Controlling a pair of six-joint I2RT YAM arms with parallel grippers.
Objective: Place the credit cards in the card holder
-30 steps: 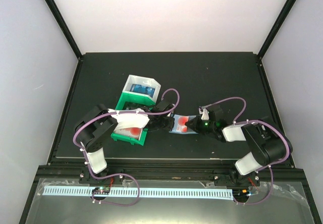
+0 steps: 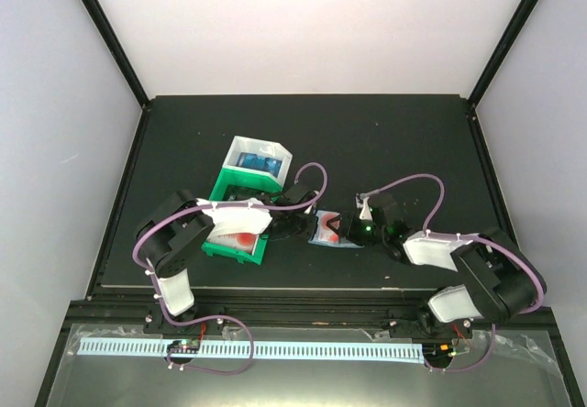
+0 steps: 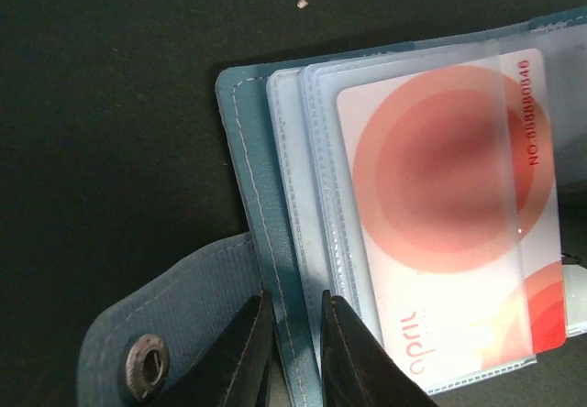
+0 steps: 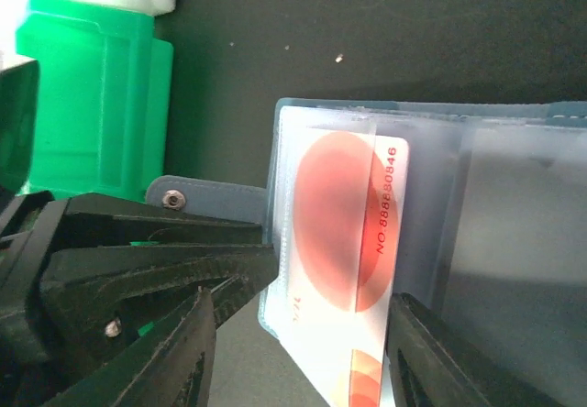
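Note:
The white-and-red credit card (image 3: pixel 459 178) lies mostly inside a clear sleeve of the blue card holder (image 3: pixel 257 150); its numbered edge shows past the sleeve's mouth. In the left wrist view, my left gripper is shut on the holder's near edge. My right gripper stands open over the sleeve in the right wrist view, one finger on each side of the card, which is not gripped. From above, the holder lies flat between both arms, partly covered by them.
A green tray (image 2: pixel 250 257) with another red-and-white card (image 2: pixel 244 240) sits under the left arm, and a white bin (image 2: pixel 286 153) with blue contents adjoins it. The holder's strap with a metal snap (image 3: pixel 147 367) sticks out on its left. Dark table is free beyond.
The right gripper has gone from shut at the card's edge to open. The card sits deeper in the sleeve than a second ago. My left gripper has stayed on the holder.

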